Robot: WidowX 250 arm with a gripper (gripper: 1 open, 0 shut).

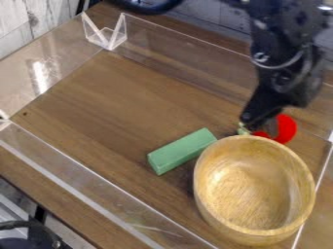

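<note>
The black gripper (266,121) comes down from the upper right, open, its fingertips just over a red round object (283,128) with a small green part, behind the wooden bowl (254,209). The gripper partly hides the red object. A green block (181,151) lies to the left of the bowl.
A clear plastic holder (105,33) stands at the back left. Clear low walls edge the wooden board (97,112). The middle and left of the board are free.
</note>
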